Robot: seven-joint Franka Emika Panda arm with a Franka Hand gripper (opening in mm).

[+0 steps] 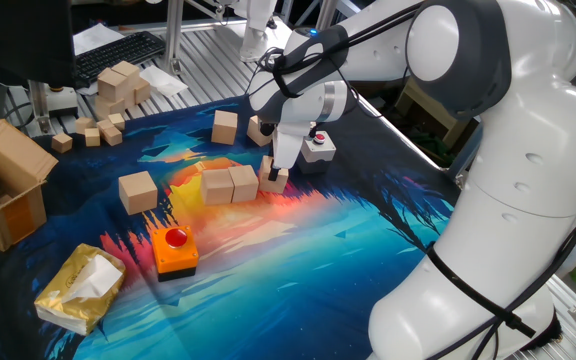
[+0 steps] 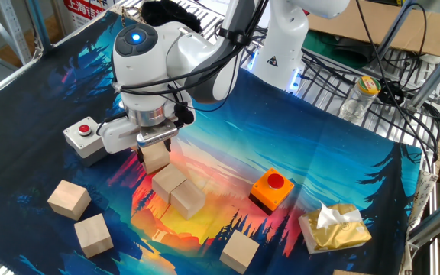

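Note:
My gripper points down over a wooden block, with dark fingertips at two of its sides. Whether they press on the block or stand slightly apart from it does not show. In exterior view 1 the same block sits on the mat, partly covered by the gripper. Two more wooden blocks, the left one and the right one, stand side by side, touching, just left of it. In exterior view 2 this pair, the nearer block and the farther one, lies a little in front of the gripped-over block.
Loose blocks include one at left and one farther back. An orange button box, a tissue pack and a cardboard box stand left. A grey button box is close beside the gripper. The mat's front holds the tissue pack and the orange button box.

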